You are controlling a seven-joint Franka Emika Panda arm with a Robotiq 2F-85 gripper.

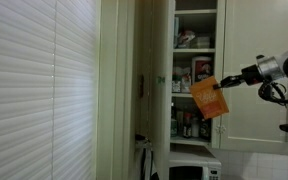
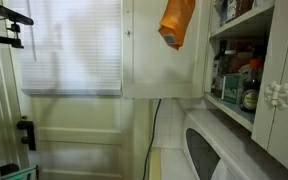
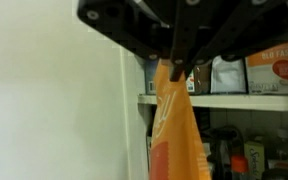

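An orange bag (image 1: pixel 210 97) hangs from my gripper (image 1: pixel 222 84) in front of the open cupboard. In the wrist view, the fingertips of my gripper are shut on the bag's top edge, and the orange bag (image 3: pixel 174 125) drops away below them. Exterior view 2 shows only the lower part of the orange bag (image 2: pixel 176 22) at the top edge; the gripper is out of that frame.
Behind the bag, cupboard shelves (image 3: pixel 249 101) hold several packets, jars and bottles. The open cupboard door (image 1: pixel 163 75) stands to the left, a closed door (image 1: pixel 259 110) to the right. Below is a white microwave (image 1: pixel 194 165).
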